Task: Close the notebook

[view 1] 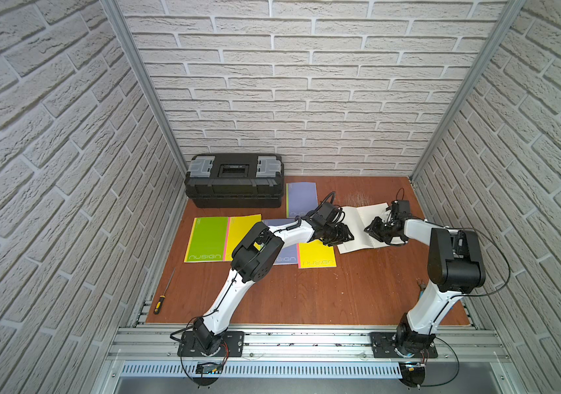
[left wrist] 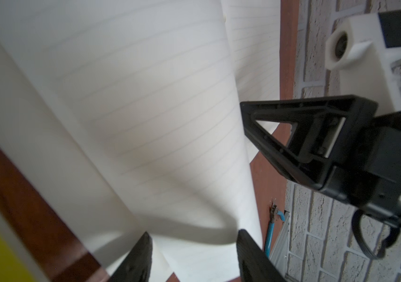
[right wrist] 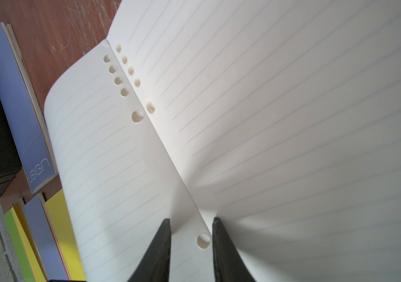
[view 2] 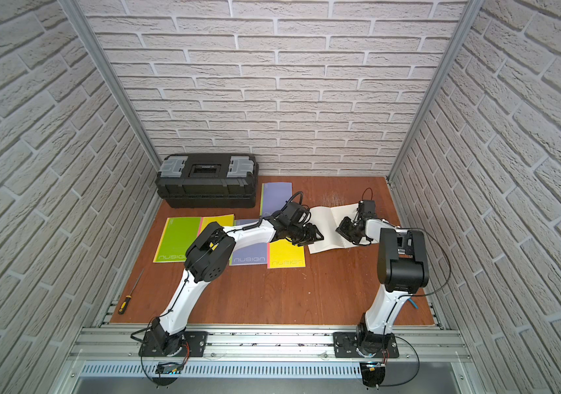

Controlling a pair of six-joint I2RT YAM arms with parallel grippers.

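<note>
An open notebook (view 1: pixel 359 229) with white lined pages lies at the right of the table. My left gripper is partly open over its left part; lined paper (left wrist: pixel 153 117) shows through the gap, and whether any sheet is held is not clear. Above the right part, close to the fold, my right gripper has a narrower gap between its fingertips, with page and a punched hole (right wrist: pixel 203 241) visible through it. The pages bow up on both sides of the fold (right wrist: pixel 177 166). The notebook's cover is hidden.
Left of the open notebook lie closed notebooks: yellow (view 1: pixel 317 254), purple (view 1: pixel 302 199) and green (view 1: pixel 207 239), among others. A black toolbox (view 1: pixel 234 180) stands at the back left, a screwdriver (view 1: pixel 159 304) at the front left. The table's front middle is bare.
</note>
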